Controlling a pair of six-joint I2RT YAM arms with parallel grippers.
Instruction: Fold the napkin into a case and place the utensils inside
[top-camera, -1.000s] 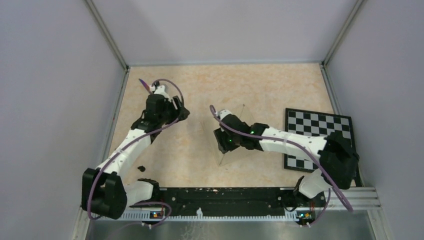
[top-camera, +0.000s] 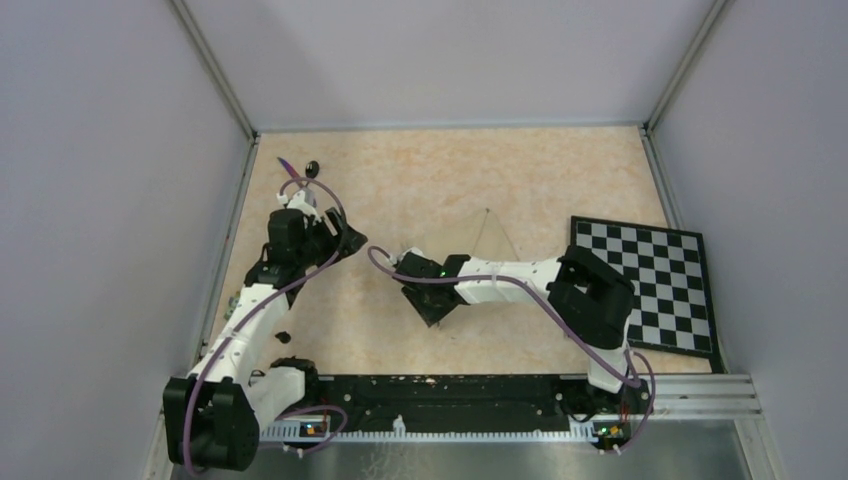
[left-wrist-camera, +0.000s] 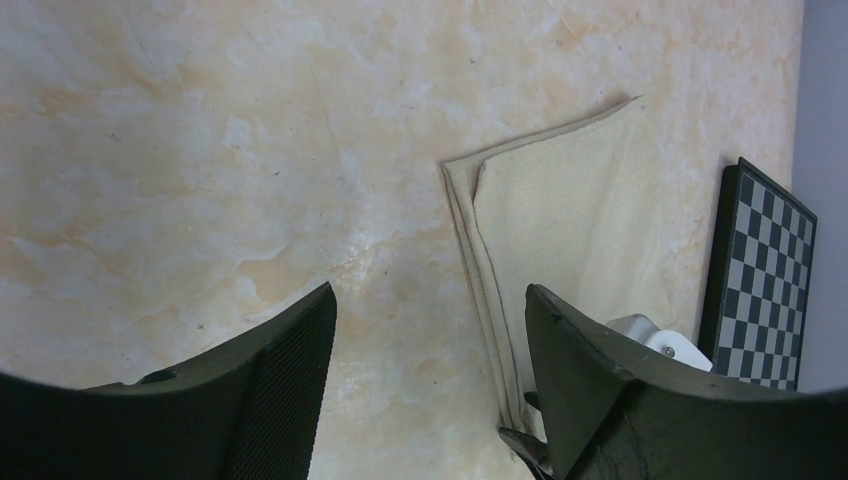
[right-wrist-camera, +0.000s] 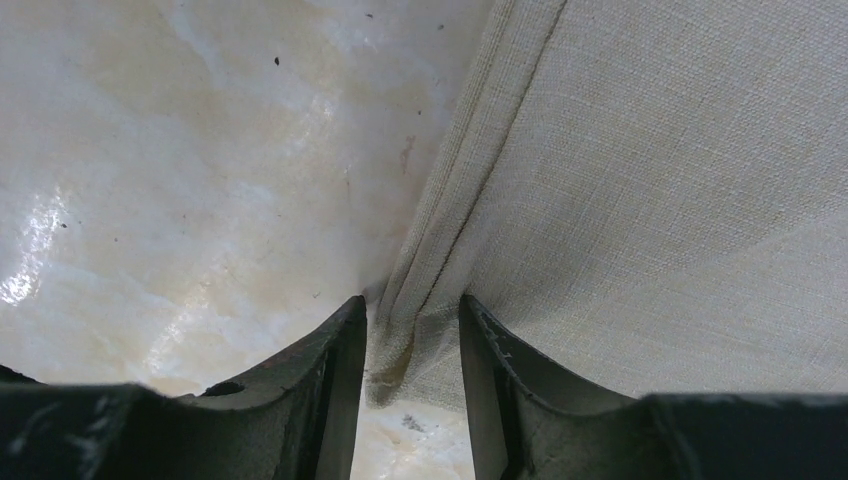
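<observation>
The beige napkin (top-camera: 462, 236) lies on the table, partly hidden under my right arm in the top view. A narrow folded strip runs along the left side of the napkin (left-wrist-camera: 575, 210) in the left wrist view. My right gripper is part open over the near left corner of the napkin (right-wrist-camera: 650, 190), its fingertips either side of the folded strip. My left gripper stands open left of the napkin, only bare table between its fingers. Behind it in the top view show a purple-blue slender object (top-camera: 287, 167) and a black rounded one (top-camera: 312, 169), perhaps utensils.
A black-framed checkered board (top-camera: 650, 285) lies at the right of the table. At the near left is a small dark object (top-camera: 283, 337). The back of the table is clear except at the left.
My right gripper has moved left and toward the near edge, reaching the napkin's near left corner. The left gripper has shifted slightly left and nearer.
</observation>
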